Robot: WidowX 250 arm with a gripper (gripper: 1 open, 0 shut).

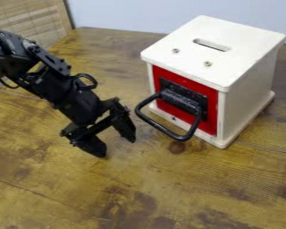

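A black robot gripper (112, 143) hangs low over the wooden table at the left, fingers apart and pointing down, with nothing visible between them. To its right stands a white box (253, 89) with a slot in the top and a red front panel (211, 98). A black handle (163, 128) juts out from that front towards the gripper, a short distance from the fingers and not touching them.
The wooden table (170, 197) is clear in front and to the right of the box. A bamboo mat (26, 27) lies at the back left, and a pale wall runs behind the table.
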